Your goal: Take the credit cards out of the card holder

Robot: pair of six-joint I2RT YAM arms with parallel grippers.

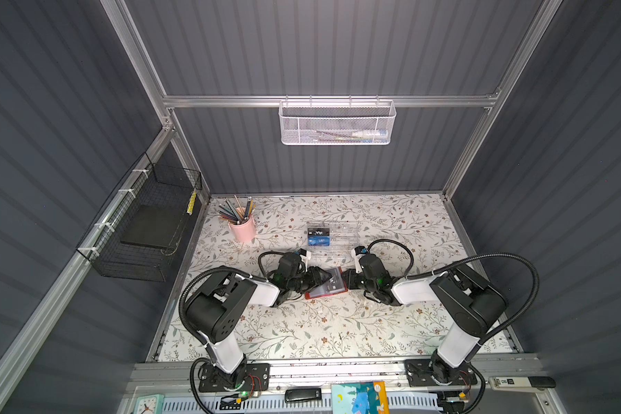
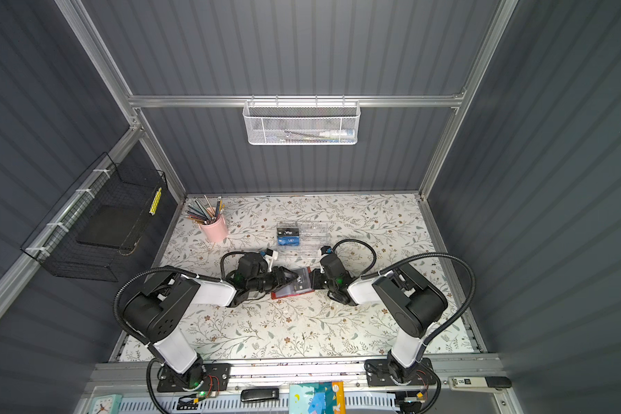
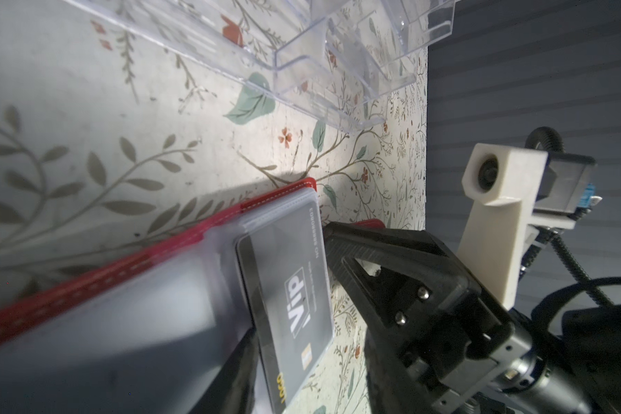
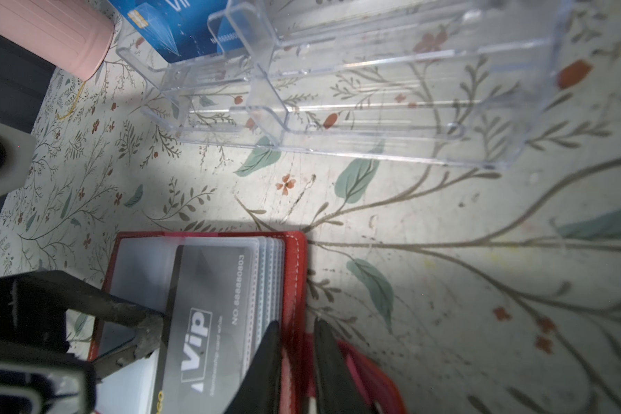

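Note:
The open card holder, red with clear sleeves, lies slightly turned on the table between both arms. A grey Vip card sits in its right-hand sleeve, its dark strip toward the holder's middle. My right gripper is shut on the holder's red right edge. Over the card, my left gripper stands part open, one finger to each side of it in the left wrist view; the right wrist view shows its fingertips by the dark strip. Whether they touch the card I cannot tell.
Behind the holder stands a clear compartment tray with a black card and a blue card at its left. A pink pen cup is at the back left. The table's front is free.

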